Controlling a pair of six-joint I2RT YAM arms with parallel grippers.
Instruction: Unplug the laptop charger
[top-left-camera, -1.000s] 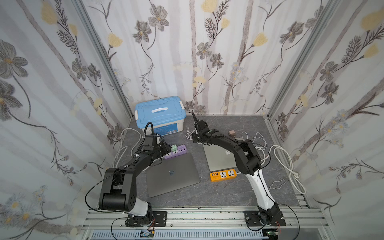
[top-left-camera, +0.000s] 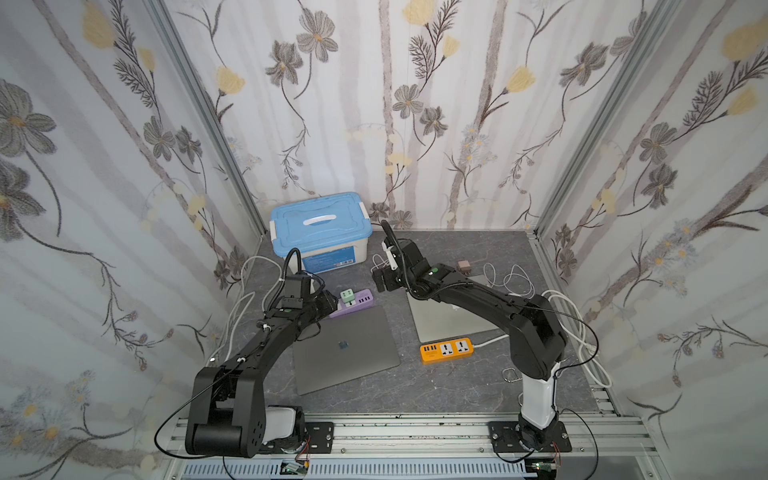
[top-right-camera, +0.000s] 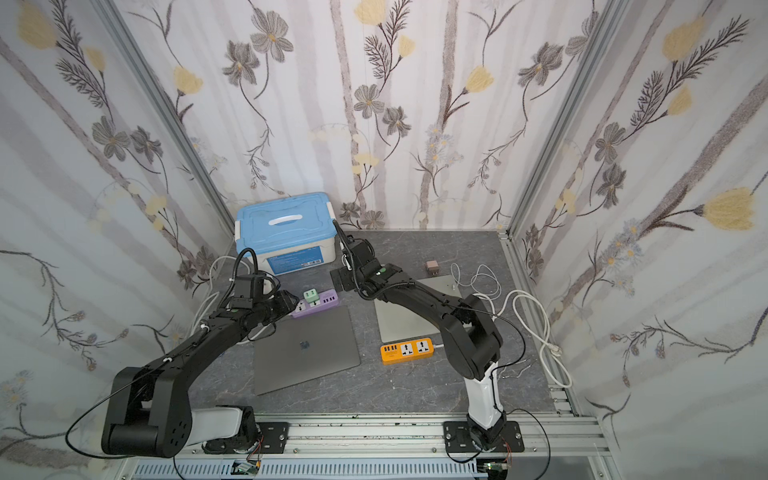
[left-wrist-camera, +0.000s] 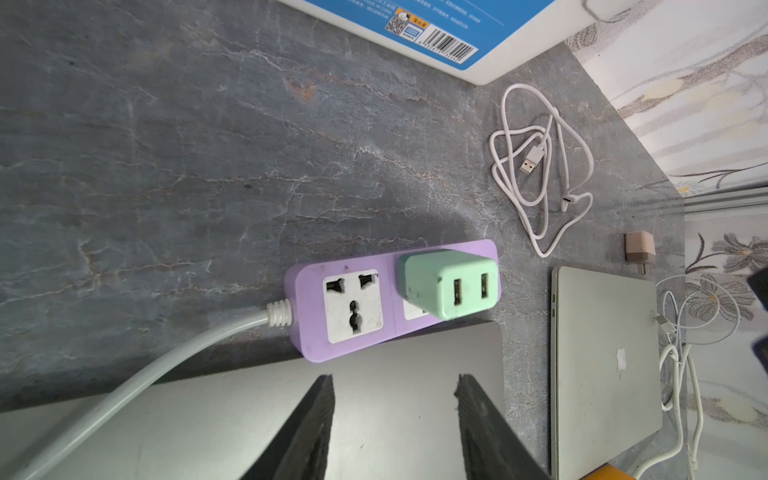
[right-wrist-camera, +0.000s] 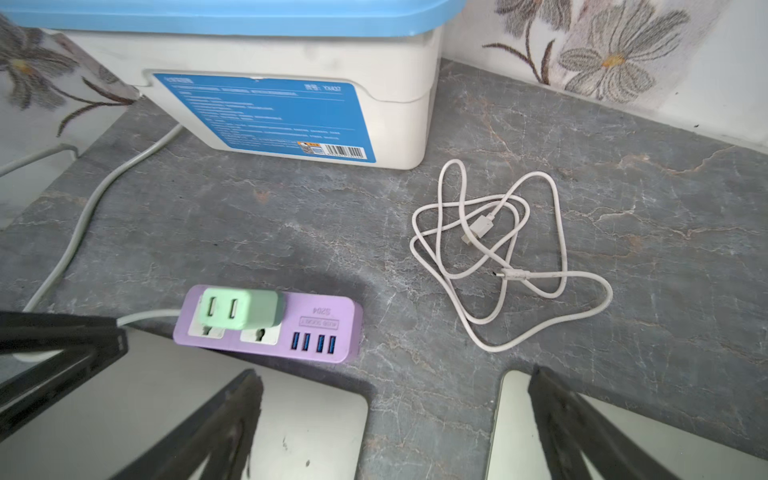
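A mint green charger (left-wrist-camera: 468, 284) is plugged into the purple power strip (left-wrist-camera: 352, 348), which lies beside a dark laptop (top-left-camera: 344, 356). My left gripper hovers over the laptop's edge, just short of the strip, its fingertips apart in the left wrist view with nothing visible between them. My right gripper is open, above the gap between the two laptops and right of the strip, with nothing between its fingers.
A lidded blue-and-white box (top-left-camera: 320, 224) stands at the back left. A white cable (right-wrist-camera: 448, 280) lies coiled nearby. A silver laptop (left-wrist-camera: 604, 352), an orange power strip (top-right-camera: 408, 350) and a small pink adapter (left-wrist-camera: 640, 246) are on the right.
My right arm has come leftward and toward the front, nearer the purple strip. The left arm's lower joints have shifted slightly, its gripper staying by the strip.
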